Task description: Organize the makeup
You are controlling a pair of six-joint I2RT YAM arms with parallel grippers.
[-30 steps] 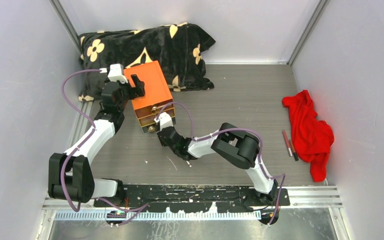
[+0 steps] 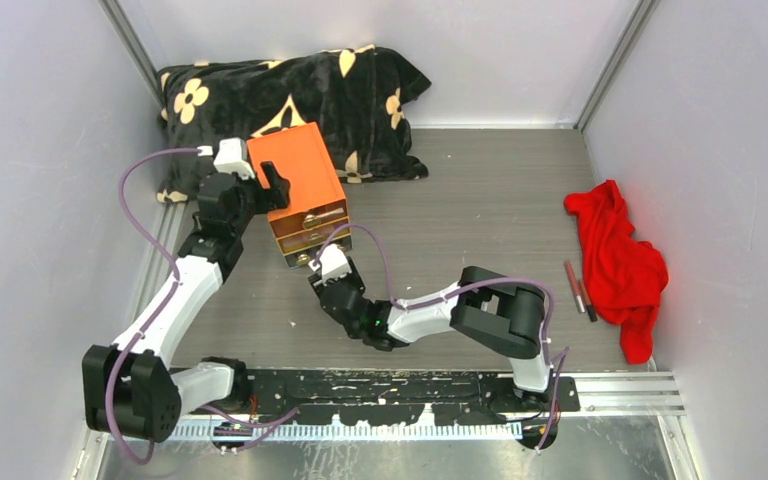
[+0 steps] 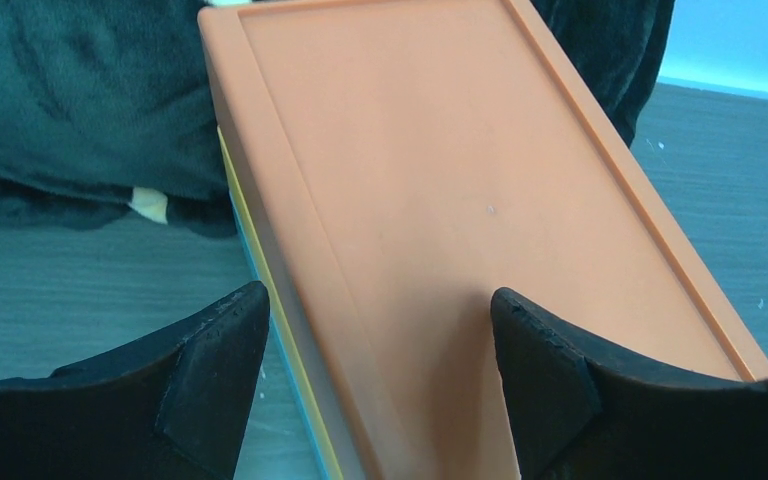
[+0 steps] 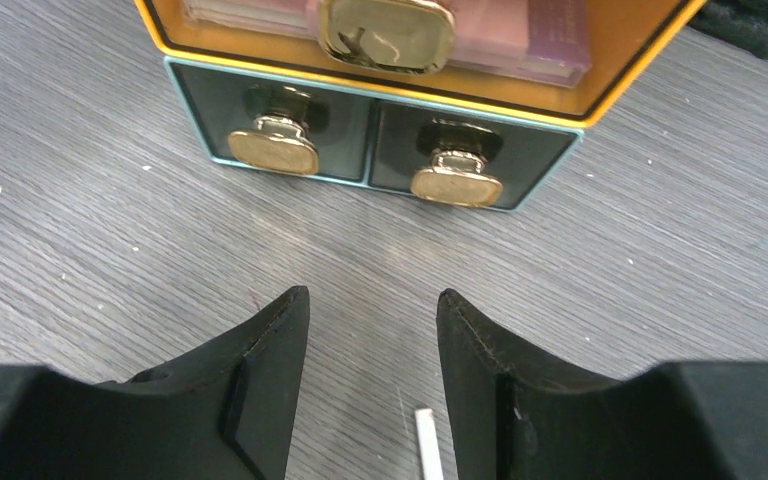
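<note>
An orange-topped organizer (image 2: 298, 165) stands askew on the table, its small drawers with gold knobs facing the front. My left gripper is open above the organizer's left side; the left edge shows between its fingers, and I cannot tell whether they touch it. In front of the drawers my right gripper stands open, bare table between its fingertips. Two dark lower drawers (image 4: 338, 130) look shut, each with a gold knob. Pinkish boxes (image 4: 505, 45) show inside the compartment above them. A thin white-ended stick (image 4: 428, 440) lies on the table below the right gripper.
A dark flowered cushion (image 2: 215, 110) lies behind the organizer against the back wall. Far right are a red cloth (image 2: 615, 265), a reddish stick (image 2: 572, 284) and a black-ended stick (image 2: 587, 300). The table between is clear.
My right gripper has drawn back from the drawer fronts toward the front edge. The left gripper has moved slightly toward the front. The organizer looks unmoved.
</note>
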